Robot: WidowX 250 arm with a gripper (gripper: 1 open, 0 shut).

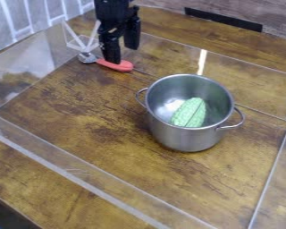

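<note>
My black gripper [118, 46] hangs at the upper left, its fingers apart, just above a utensil with a red handle [117, 65] and a metal head [88, 57] lying on the wooden table. At the center right stands a steel pot [191, 136] with a pale green corn-shaped object [189, 111] inside.
The wooden table [86, 152] is clear at the front and lower left. Clear panels or strips border the work area at left and right. A white slatted structure [24, 18] stands at the back left.
</note>
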